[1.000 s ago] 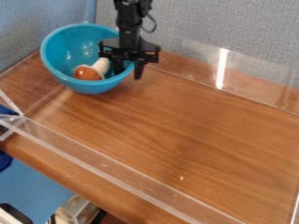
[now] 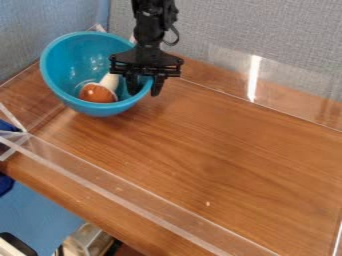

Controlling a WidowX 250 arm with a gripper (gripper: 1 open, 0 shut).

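A cyan bowl (image 2: 66, 58) stands at the back left of the wooden table. In it lie an orange-brown round object (image 2: 96, 93) and a white elongated piece (image 2: 110, 81) touching it. My black gripper (image 2: 134, 82) reaches down from above over the bowl's right side, beside the white piece. Its fingers are part open, with the bowl's rim between them.
The wooden table (image 2: 227, 170) is clear to the right and front. Clear plastic edging runs along the back and front left. A blue object (image 2: 4, 180) sits at the far left edge.
My gripper has moved slightly down and left over the bowl. The bowl and the things in it have shifted a little to the front and left.
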